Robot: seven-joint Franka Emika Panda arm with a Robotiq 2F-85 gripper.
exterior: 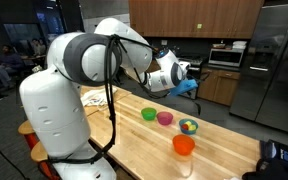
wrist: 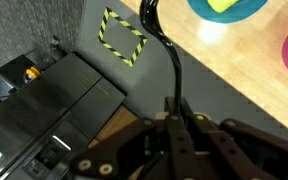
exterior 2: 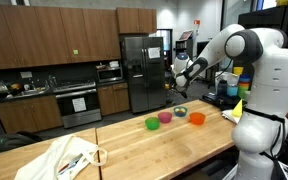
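Observation:
My gripper is shut on a thin, black, curved utensil (wrist: 167, 45), which looks like a long handle and runs out past the top edge of the wrist view. Its far end is cut off there. In exterior view 1, the blue-marked gripper (exterior: 192, 90) hangs above the far side of the wooden table, higher than the bowls. Below and right of it stands a blue bowl (exterior: 188, 130) with yellow and other coloured things inside. In the wrist view, that bowl (wrist: 246, 8) is at the top, holding something yellow.
A pink bowl (exterior: 165, 119) and a green bowl (exterior: 149, 115) stand left of the blue one; an orange bowl (exterior: 183, 146) is nearer. The table's right part (exterior: 224, 150) is mostly bare. A white cloth (exterior 2: 64, 158) lies on another surface.

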